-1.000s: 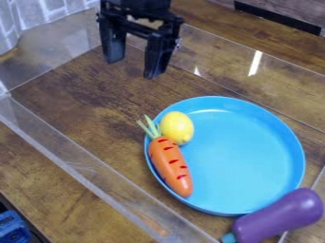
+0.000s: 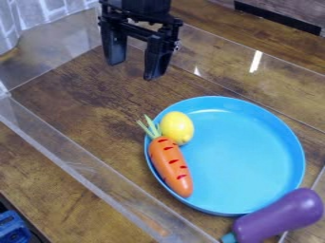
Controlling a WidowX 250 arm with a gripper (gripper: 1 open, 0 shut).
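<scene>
The black gripper (image 2: 136, 55) hangs at the top centre of the camera view, its two fingers spread wide apart with nothing between them. It is above the wooden floor, up and left of a blue plate (image 2: 248, 152). A yellow lemon or egg-shaped toy (image 2: 177, 127) and an orange carrot (image 2: 172, 166) with green leaves lie on the left part of the plate. A purple eggplant (image 2: 276, 214) lies at the lower right, outside the plate.
Clear plastic walls edge the wooden surface at the left and along the lower left. A blue object (image 2: 11, 231) sits beyond the wall at the bottom left corner. The wood left of the plate and behind it is clear.
The gripper has shifted very slightly. The plate, carrot, yellow toy and eggplant have not moved.
</scene>
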